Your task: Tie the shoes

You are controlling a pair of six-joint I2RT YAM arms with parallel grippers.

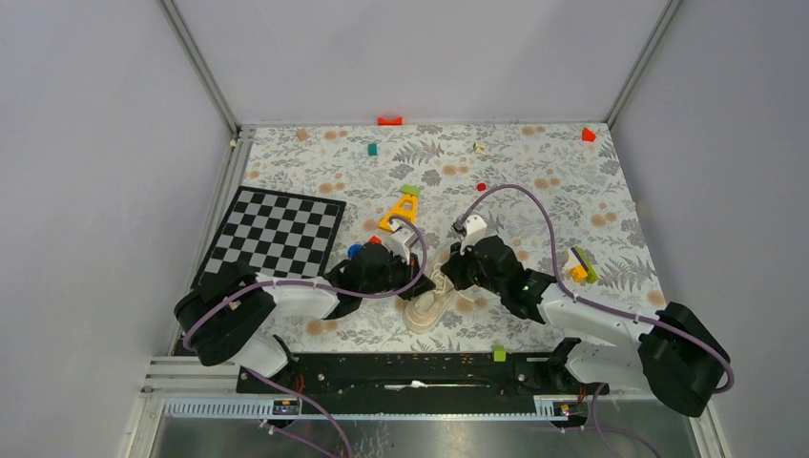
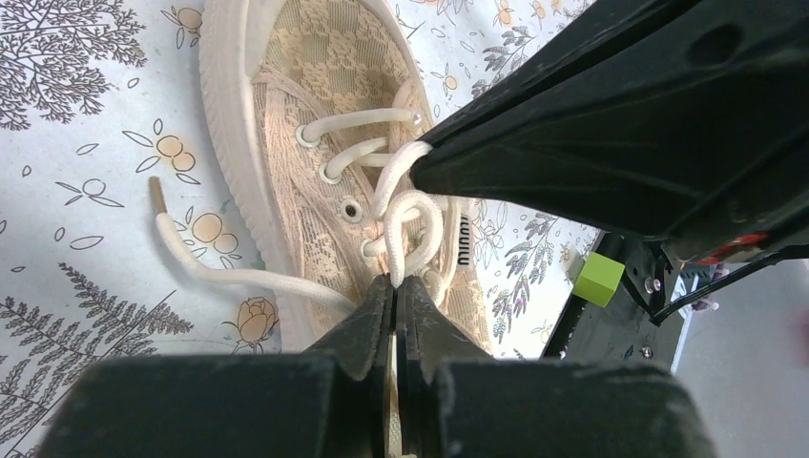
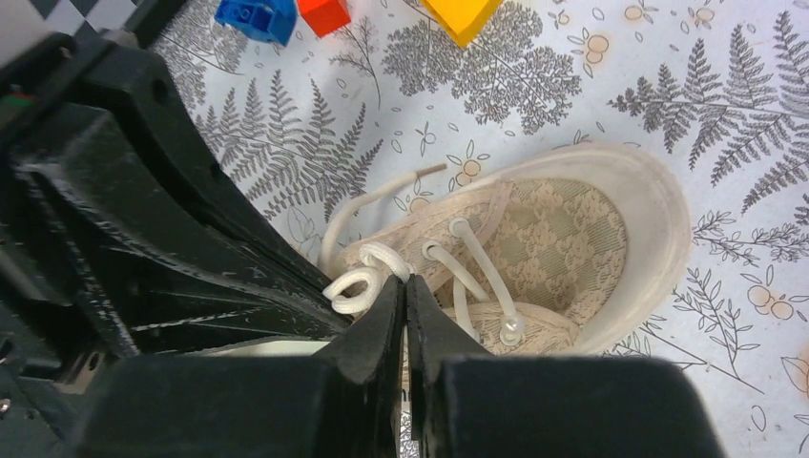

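Note:
A pale beige shoe (image 1: 425, 313) with white laces lies between my grippers, seen close in the left wrist view (image 2: 229, 143) and right wrist view (image 3: 649, 239). My left gripper is shut at a looped lace (image 2: 426, 229) over the eyelets; whether the lace is between its fingertips is unclear. My right gripper is shut on the lace near that loop, close beside the left one. A loose lace end (image 2: 229, 273) lies over the shoe's side onto the table.
A chessboard (image 1: 267, 234) lies at left; a yellow triangle (image 1: 410, 205), blue block (image 3: 256, 17) and red block (image 3: 322, 13) sit behind the shoe. Small blocks (image 1: 499, 353) lie at the front edge and elsewhere. The back table is mostly clear.

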